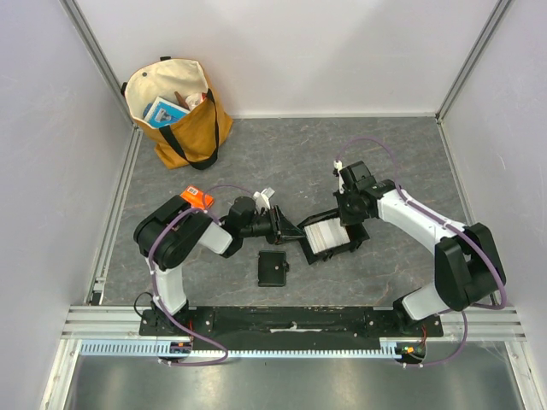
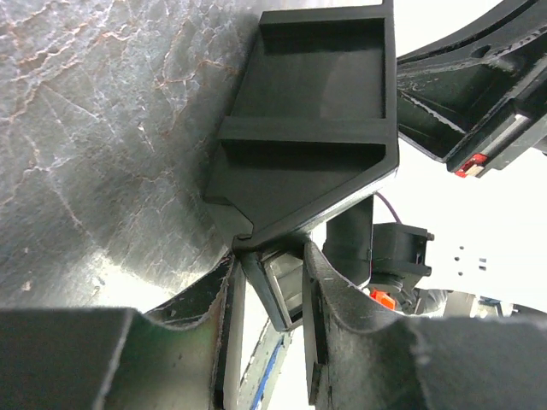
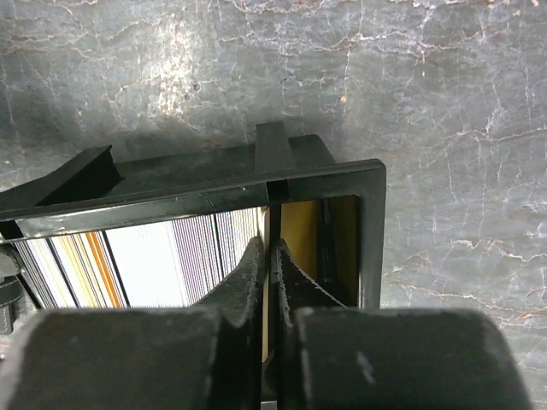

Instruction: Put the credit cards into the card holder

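Note:
In the top view the card holder [image 1: 309,248], a black case full of white and striped cards [image 1: 328,232], lies between the grippers. My left gripper [image 1: 293,231] is at its left end; in the left wrist view its fingers are around a corner of the black case [image 2: 308,128], but how tightly I cannot tell. My right gripper [image 1: 346,218] is over the right part. In the right wrist view its fingertips [image 3: 256,256] are shut together at the end of the card row [image 3: 145,260], beside a slot showing yellow [image 3: 299,222].
A dark square item [image 1: 272,268] lies on the grey table below the left gripper. An orange object [image 1: 196,196] sits at the left, and a yellow tote bag [image 1: 201,128] at the back left. The back middle of the table is clear.

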